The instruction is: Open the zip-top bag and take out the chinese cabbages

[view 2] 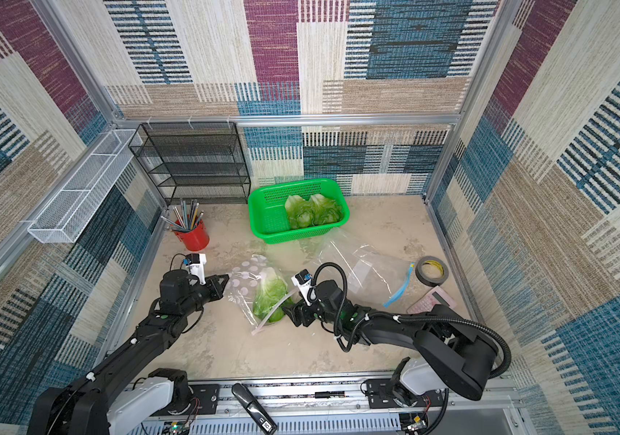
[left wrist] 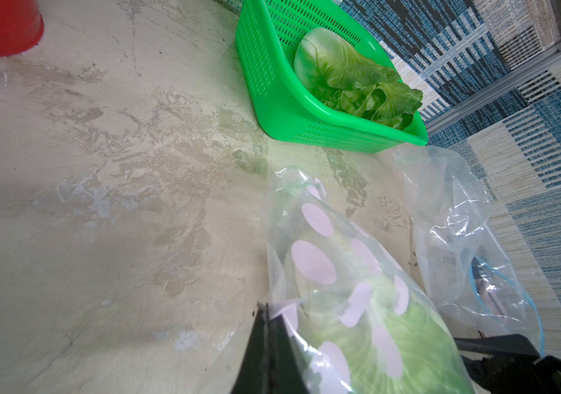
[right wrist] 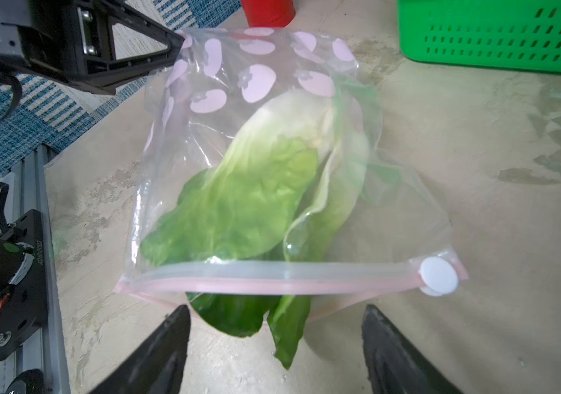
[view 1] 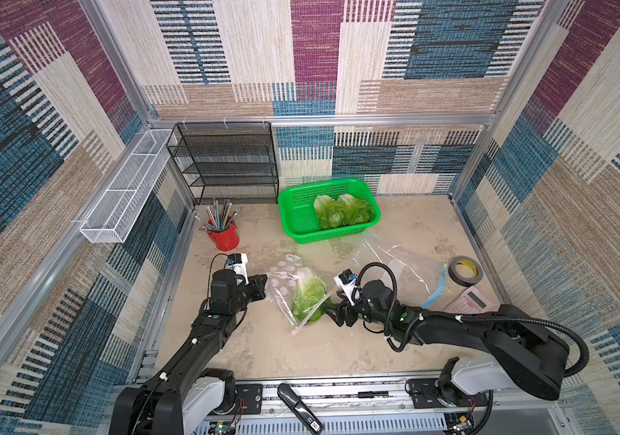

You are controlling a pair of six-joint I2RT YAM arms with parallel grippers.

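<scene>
A clear zip bag with pink dots (view 1: 284, 279) lies mid-table holding a leafy cabbage (right wrist: 241, 197), whose leaf tips stick out past the pink zip strip (right wrist: 333, 279). My left gripper is shut at the bag's closed end, the thin plastic film at its tips. My right gripper stands open at the zip end, fingers either side of the protruding leaves, slightly short of the strip in its wrist view. More cabbages (view 1: 342, 210) sit in the green basket (view 1: 299, 224) behind.
An empty clear bag (view 1: 404, 268) lies to the right, beside a tape roll (view 1: 453, 270) and calculator (view 2: 426, 301). A red pencil cup (view 1: 224, 237) stands back left, before a black wire rack (view 1: 226, 163). The front of the table is fairly clear.
</scene>
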